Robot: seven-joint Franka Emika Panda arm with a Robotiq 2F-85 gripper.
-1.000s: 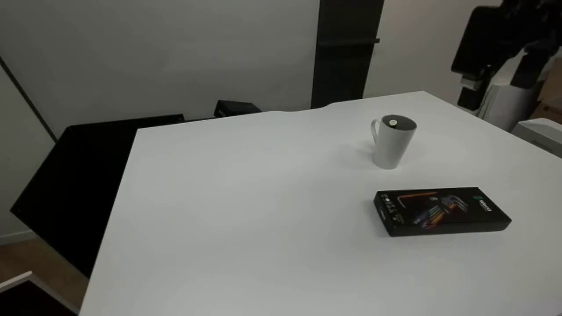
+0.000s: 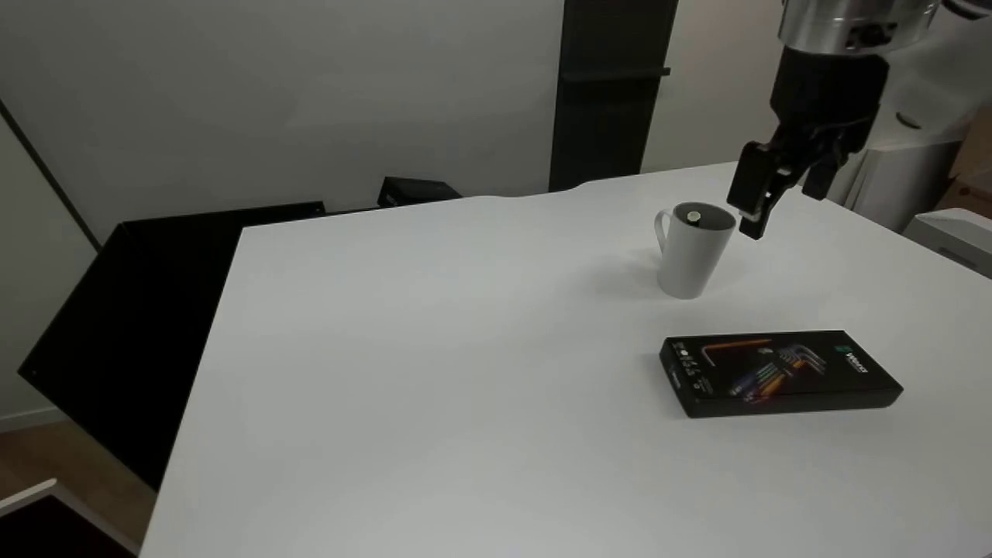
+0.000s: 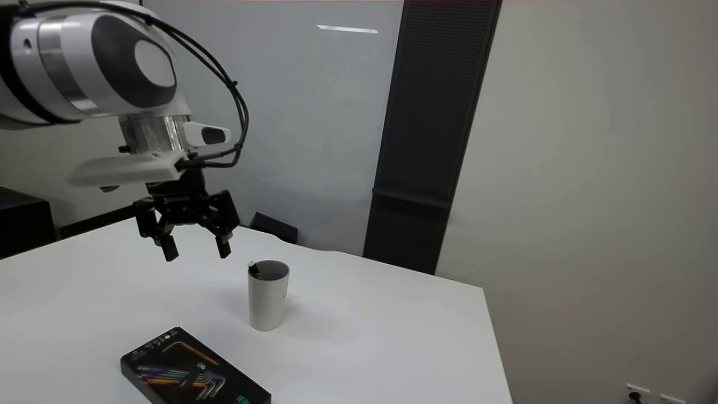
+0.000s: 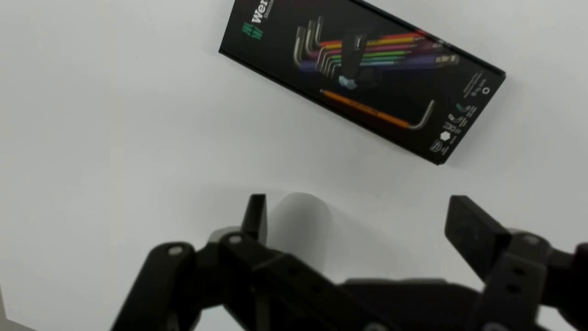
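A white mug [image 2: 690,256] stands upright on the white table, its handle to the left in exterior view 1. Something dark with a pale tip [image 2: 694,218] pokes up inside its rim. In exterior view 2 the mug [image 3: 267,299] is right of and lower than my gripper [image 3: 197,253]. My gripper is open and empty, held above the tabletop. The wrist view shows the mug's side [image 4: 300,226] partly hidden behind the left finger, with wide space between the fingertips. A flat black Wera hex-key box [image 4: 358,71] lies apart from the mug.
The black box [image 2: 781,373] rests in front of the mug in exterior view 1. Much of the white table [image 2: 418,372] is bare to the left. A dark object [image 2: 415,191] sits by the back edge, and a pale box-like item [image 2: 953,240] is at the right.
My gripper has come down and leftward in exterior view 1, closer to the mug. The mug and the black box have stayed where they were.
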